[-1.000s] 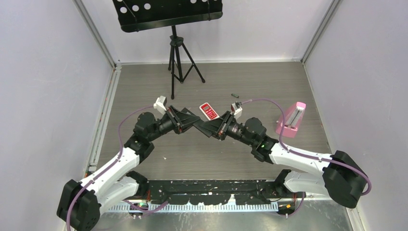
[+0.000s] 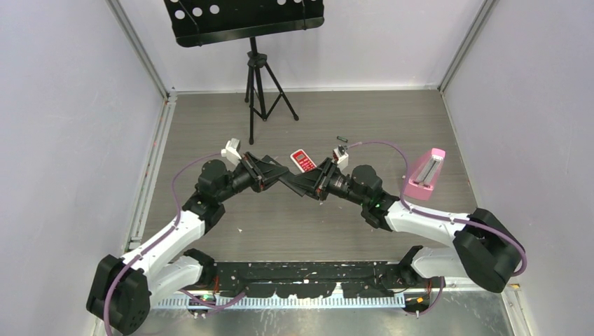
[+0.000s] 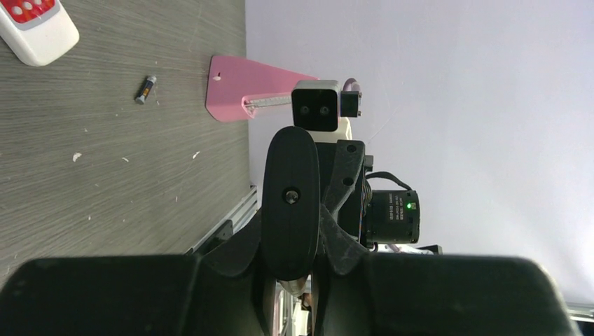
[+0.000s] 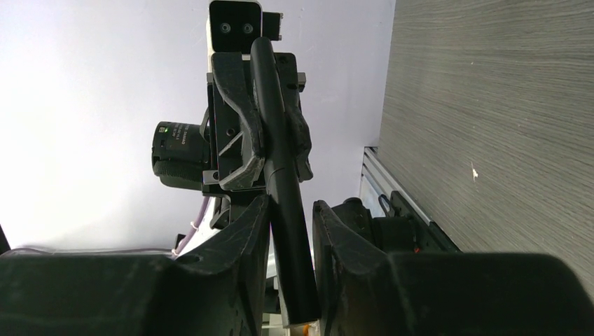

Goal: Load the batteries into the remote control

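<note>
The red and white remote control (image 2: 303,161) lies on the table just behind the grippers; a corner of the remote control (image 3: 49,38) shows at upper left in the left wrist view. One loose battery (image 2: 342,138) rests farther back to its right. Above the table my two grippers meet tip to tip. My left gripper (image 2: 279,172) is shut on a long black object. My right gripper (image 2: 300,184) is partly open, its fingers (image 4: 326,231) apart around one end of a long black object. The contact spot is mostly hidden.
A pink holder (image 2: 422,183) stands at the right side of the table. The black music stand (image 2: 256,91) is at the back. Table in front of the grippers is clear apart from small white flecks.
The right arm has shifted slightly left, its elbow drawing inward. The left arm's elbow has moved slightly too, while the gripper tips stay together. Remote control and loose battery have not moved.
</note>
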